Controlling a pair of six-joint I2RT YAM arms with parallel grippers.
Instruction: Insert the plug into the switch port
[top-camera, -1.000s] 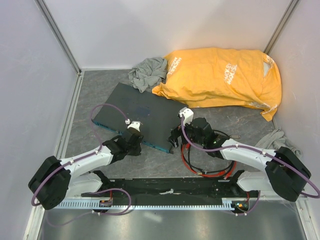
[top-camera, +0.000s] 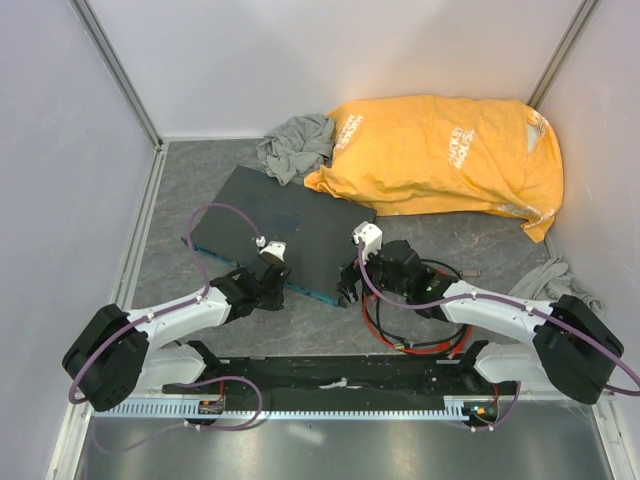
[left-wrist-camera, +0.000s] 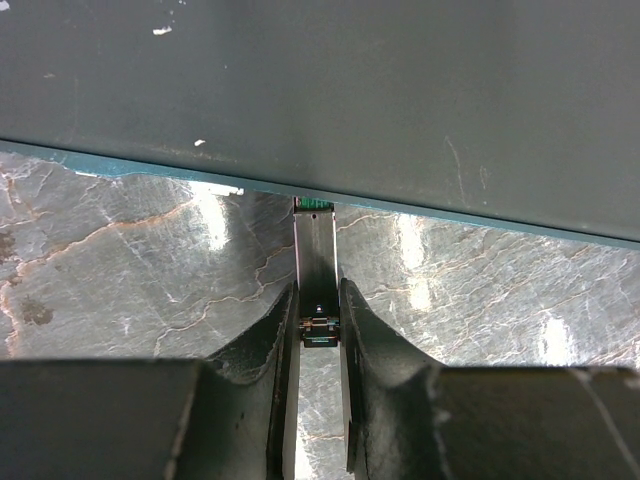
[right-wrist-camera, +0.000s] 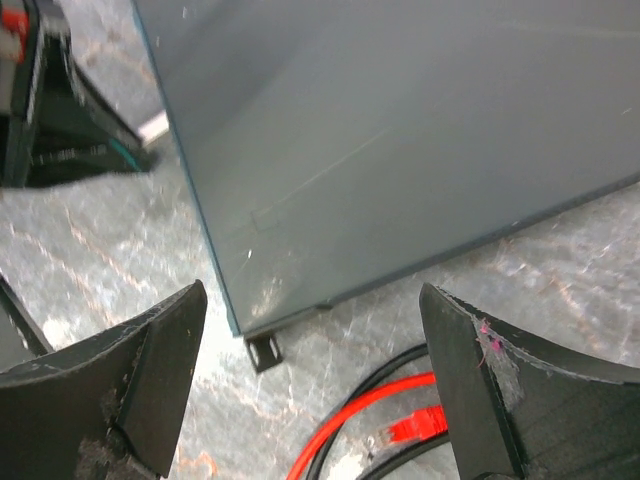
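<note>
A silver plug is pinched between the fingertips of my left gripper, which is shut on it. The plug's far end meets the teal front edge of the dark switch, with a bit of green showing there; how deep it sits, I cannot tell. In the top view, the switch lies slanted on the grey table, and my left gripper is at its front edge. My right gripper stands open beside the switch's near right corner, nothing between its fingers.
Red and black cables lie coiled beneath the right arm, one with a red connector. Behind the switch are a grey cloth and a large orange cloth. Another grey cloth lies at far right.
The left arm has shifted very slightly to the right along the switch's front. My right gripper has moved a little to the left and toward the front.
</note>
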